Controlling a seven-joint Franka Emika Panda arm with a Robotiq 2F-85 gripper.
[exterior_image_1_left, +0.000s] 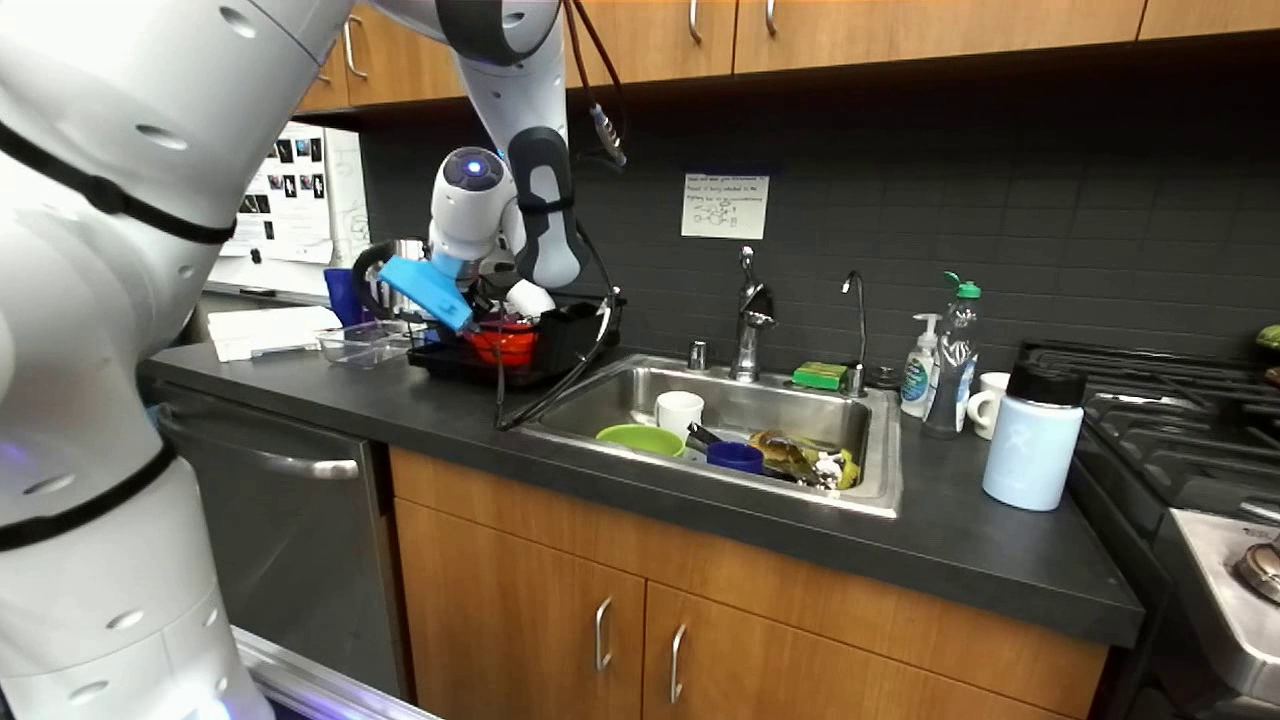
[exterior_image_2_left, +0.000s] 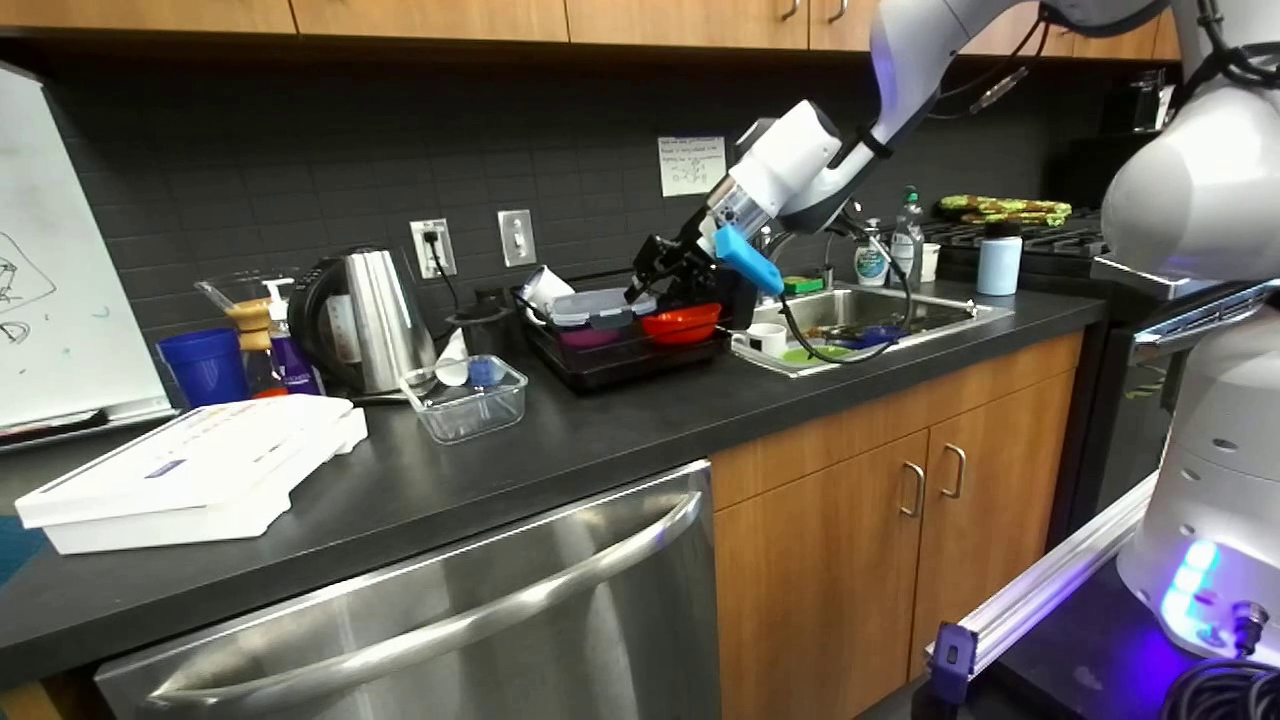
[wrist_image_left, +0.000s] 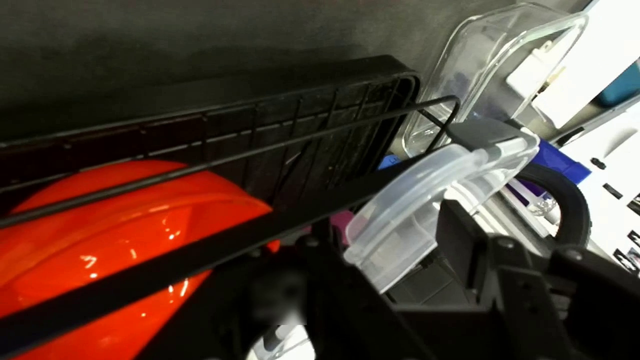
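A clear plastic container with a grey end (wrist_image_left: 414, 210) sits tilted at the dish rack, close in front of my gripper in the wrist view. My dark fingers (wrist_image_left: 462, 240) stand apart on either side of part of it; whether they touch it cannot be made out. In exterior view 2 the gripper (exterior_image_2_left: 645, 274) hangs over the container (exterior_image_2_left: 600, 308) and the black rack (exterior_image_2_left: 600, 370). A red bowl (exterior_image_2_left: 680, 324) lies to the right of the container, with a purple bowl (exterior_image_2_left: 588, 337) beneath the container.
A glass dish (exterior_image_2_left: 474, 414) with utensils in it, a kettle (exterior_image_2_left: 386, 318) and a white box (exterior_image_2_left: 198, 468) stand left of the rack. To its right is the sink (exterior_image_1_left: 882, 462) holding dishes. The rack's wire rail (wrist_image_left: 288, 144) runs near my fingers.
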